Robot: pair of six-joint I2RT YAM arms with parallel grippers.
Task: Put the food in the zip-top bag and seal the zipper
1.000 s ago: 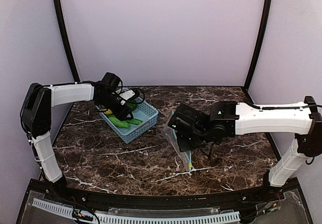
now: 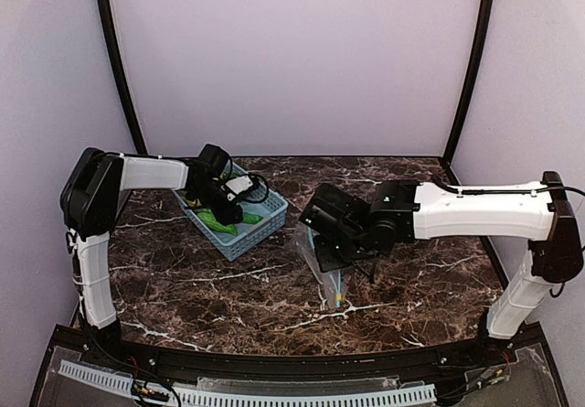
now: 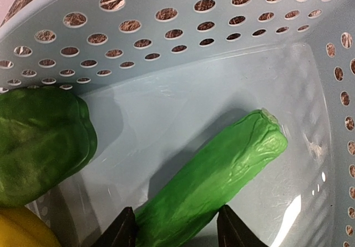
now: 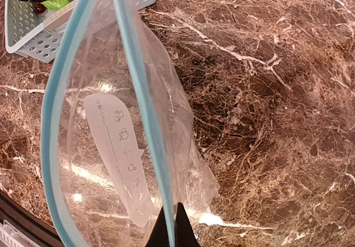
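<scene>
A long green vegetable (image 3: pixel 222 169) lies on the floor of the blue-grey basket (image 2: pixel 265 232). My left gripper reaches down into the basket, its fingers apart on either side of the vegetable's near end. Whether the pads touch it cannot be made out. Over the table's middle, the clear zip top bag (image 4: pixel 183 147) hangs with its blue zipper edges spread and its mouth open. The right gripper is shut on one of those edges. Through the bag's film a white printed label (image 4: pixel 119 152) shows; no food is visible inside.
A green bell pepper (image 3: pixel 44 141) and something yellow (image 3: pixel 22 230) lie at the left side of the basket. The basket's perforated wall (image 3: pixel 183 19) rises close beyond the vegetable. Marble tabletop (image 2: pixel 183 288) in front of the basket is clear.
My left arm has moved right and lower into the basket. The right arm has shifted slightly left, carrying the bag with it.
</scene>
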